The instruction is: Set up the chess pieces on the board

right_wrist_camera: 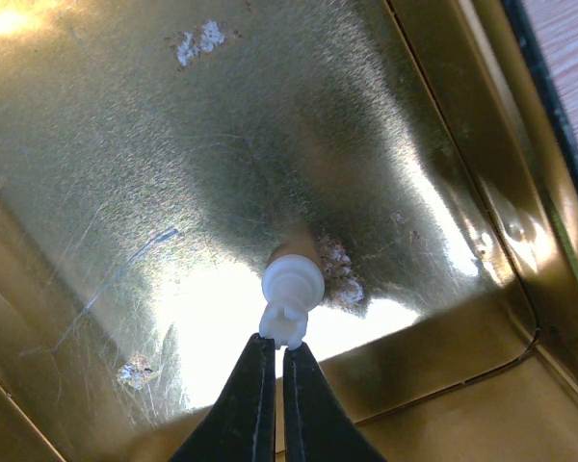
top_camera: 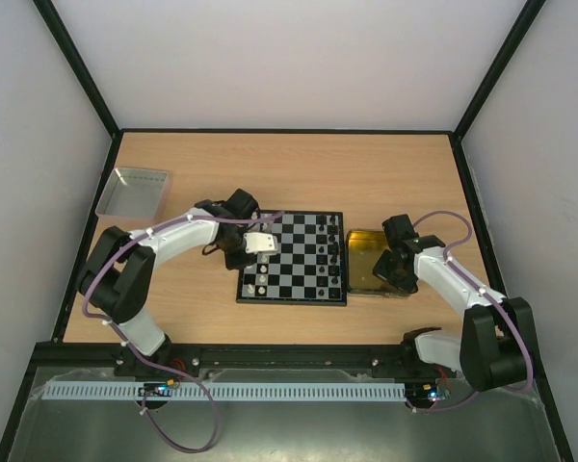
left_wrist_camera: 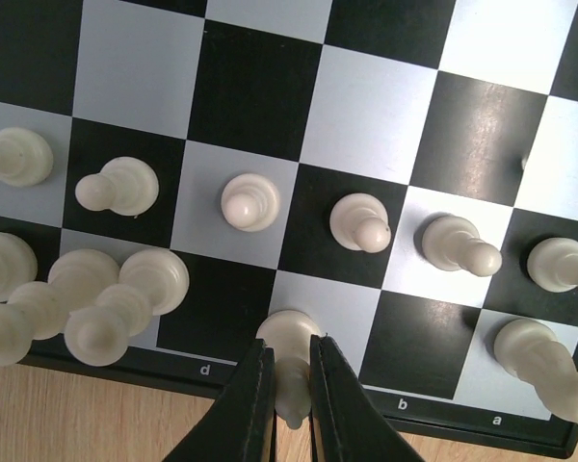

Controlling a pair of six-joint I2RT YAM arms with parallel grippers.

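Note:
In the left wrist view, my left gripper is shut on a white chess piece [left_wrist_camera: 289,332]. The base of that piece is over the light edge square between the dark d and b squares; whether it touches the board [left_wrist_camera: 380,332] is hard to tell. White pawns [left_wrist_camera: 250,202] line the second row. Taller white pieces [left_wrist_camera: 154,279] stand left of the held one, and another [left_wrist_camera: 535,351] is on the a square. Inside the brass tray, my right gripper is shut, its tips at the notched top of a white piece [right_wrist_camera: 293,281]; no clear grip shows.
Black pieces [top_camera: 333,258] fill the board's right side in the top view. The brass tray [top_camera: 366,292] adjoins that side, its raised walls around my right gripper. A silver tray sits at the far left. Bare table [top_camera: 299,173] lies behind the board.

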